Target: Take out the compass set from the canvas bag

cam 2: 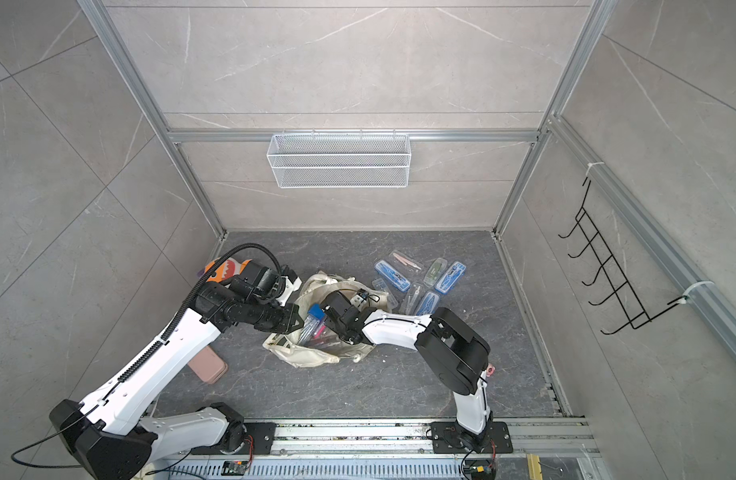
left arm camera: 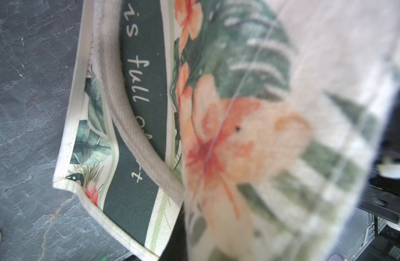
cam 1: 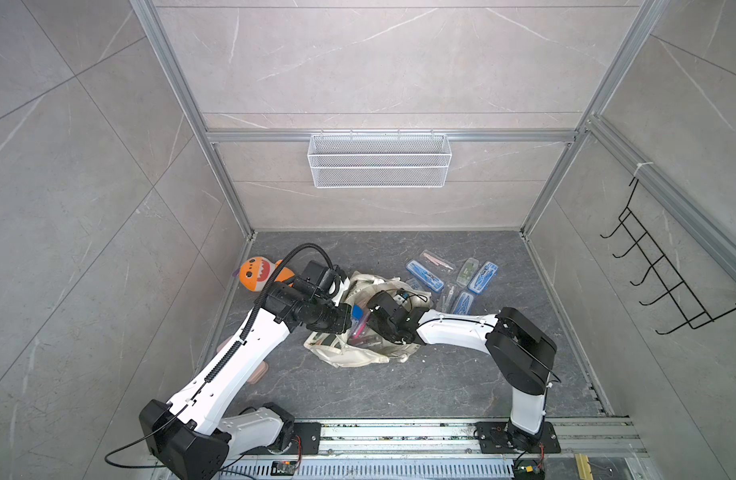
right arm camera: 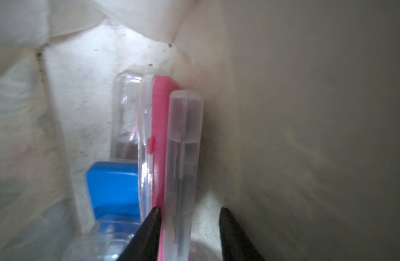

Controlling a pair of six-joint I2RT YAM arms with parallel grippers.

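Observation:
The canvas bag lies open mid-floor. My left gripper is shut on its left side; printed fabric fills the left wrist view, hiding the fingertips. My right gripper is inside the bag, part open, its fingertips either side of a clear slim case. Left of that case stand a pink case, a clear case and a blue item. I cannot tell which is the compass set.
Several stationery cases lie behind and right of the bag. An orange toy and a pink case lie to the left. A wire basket hangs on the back wall.

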